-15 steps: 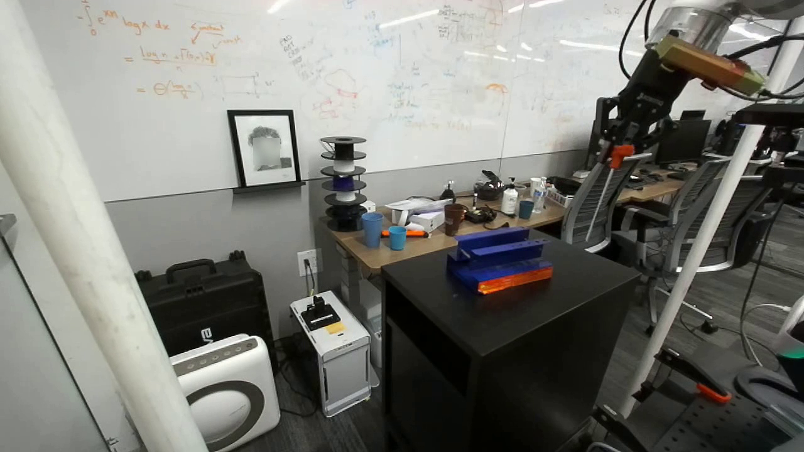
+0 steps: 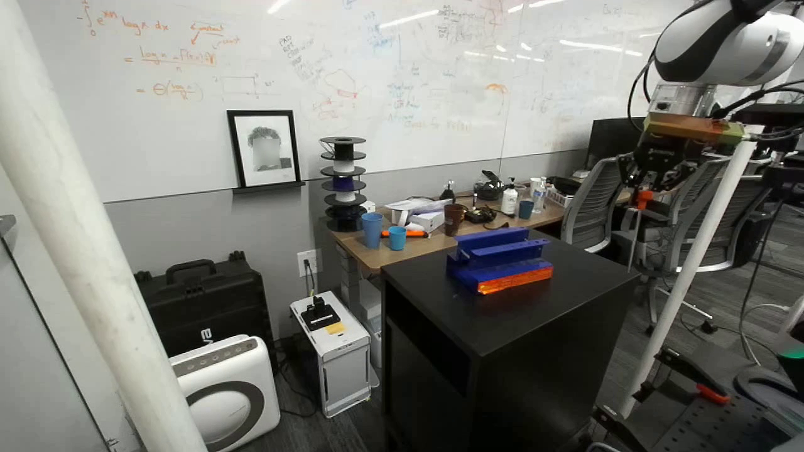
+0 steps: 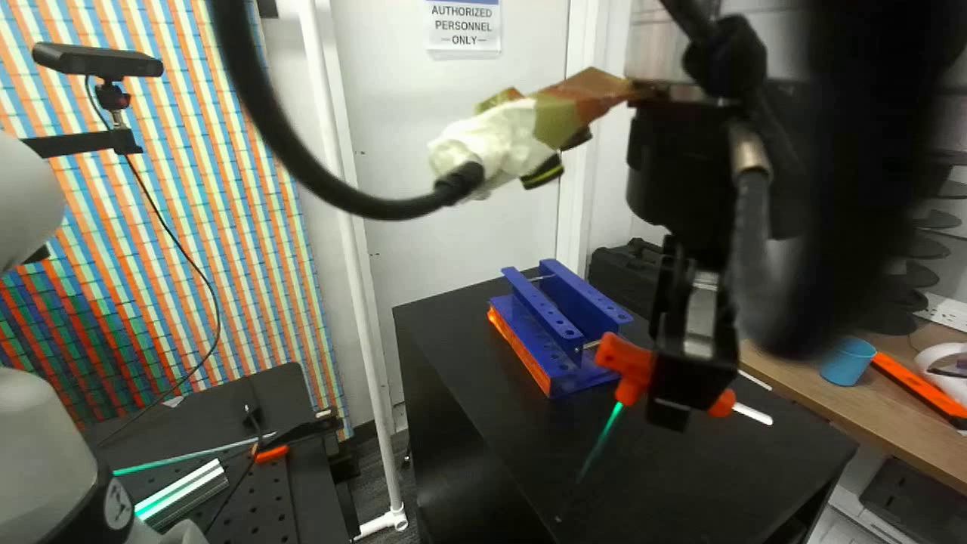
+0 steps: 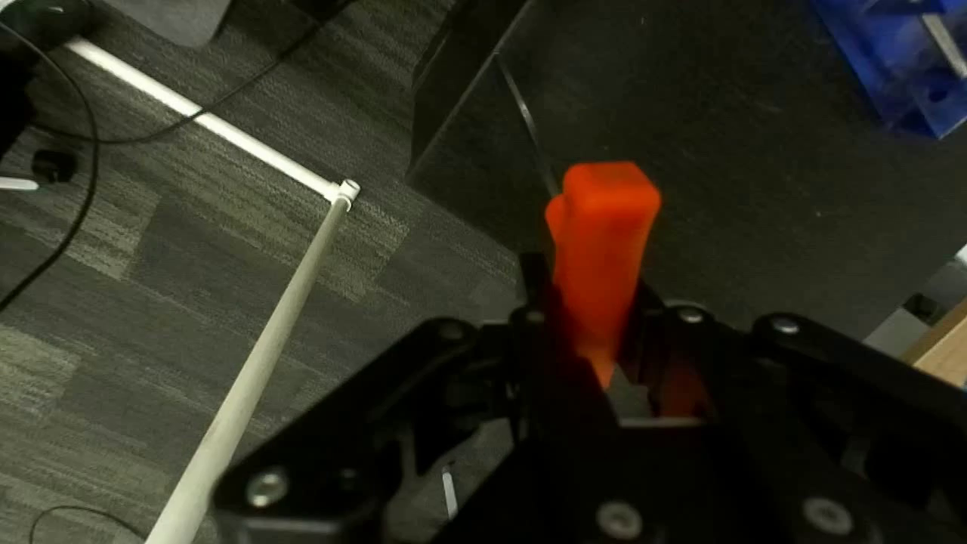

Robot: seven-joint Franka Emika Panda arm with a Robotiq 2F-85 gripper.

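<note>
An orange-red T-handle tool (image 2: 643,197) with a long thin shaft is in my gripper (image 2: 649,183), which is shut on its handle. In exterior view 1 the shaft hangs nearly straight down, just right of the black cabinet's corner. The wrist view has the handle (image 4: 605,240) between the fingers, the shaft running away over the cabinet edge. In exterior view 2 the handle (image 3: 627,361) pokes out of the dark gripper (image 3: 684,372), and its shaft glints green. A blue rack (image 2: 497,256) with holes and an orange side sits apart on the cabinet top.
The black cabinet top (image 2: 580,275) is clear around the rack. Near my gripper stand a white pole (image 2: 689,263) and office chairs (image 2: 595,203). Behind, a wooden desk (image 2: 369,255) carries blue cups (image 2: 371,230) and bottles.
My gripper has come lower and slightly right in exterior view 1, carrying the tool. It has turned more upright, and the shaft, slanted before, now hangs closer to vertical. The rack has stayed put.
</note>
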